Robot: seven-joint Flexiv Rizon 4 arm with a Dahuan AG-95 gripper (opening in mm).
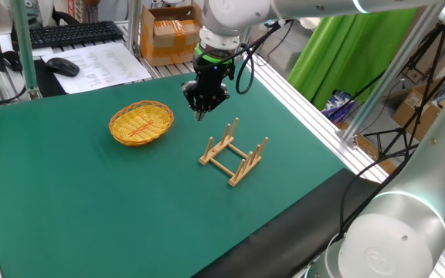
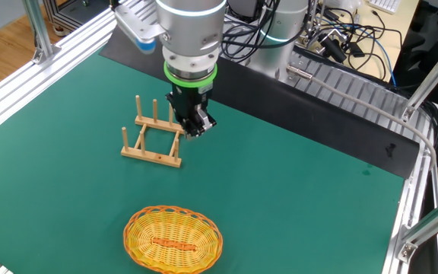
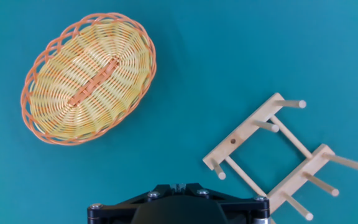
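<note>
A yellow wicker basket (image 1: 140,123) with an orange rim lies empty on the green table, and the wrist view has the same basket (image 3: 92,78) at upper left. Near it stands a wooden rack (image 1: 232,158) with upright pegs, nothing resting on it; in the wrist view the rack (image 3: 250,132) is at lower right, partly cut off by the gripper's body. My gripper (image 1: 199,116) hangs above the table, on the far side of the rack. Its fingertips meet at the bottom of the wrist view, so it is shut, and nothing shows between them.
Bare green cloth (image 1: 114,208) covers most of the table. A keyboard, a mouse (image 1: 62,67) and paper sheets lie beyond its far edge, with a cardboard box (image 1: 168,35) behind. A black strip (image 2: 295,122) runs along the robot's side.
</note>
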